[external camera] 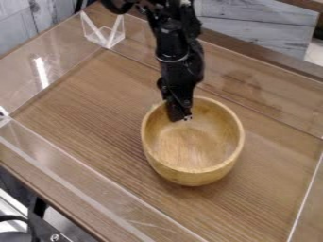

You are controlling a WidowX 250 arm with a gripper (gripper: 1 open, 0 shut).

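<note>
A pale wooden bowl (192, 146) sits on the wooden table (82, 132), right of centre, its inside empty as far as it shows. My black gripper (175, 109) reaches down from the top to the bowl's back left rim and is shut on it; the fingertips are dark and partly hidden against the rim.
A clear plastic piece (104, 28) stands at the back left edge of the table. The left and right parts of the tabletop are clear. A dark cable (15, 219) shows at the lower left corner.
</note>
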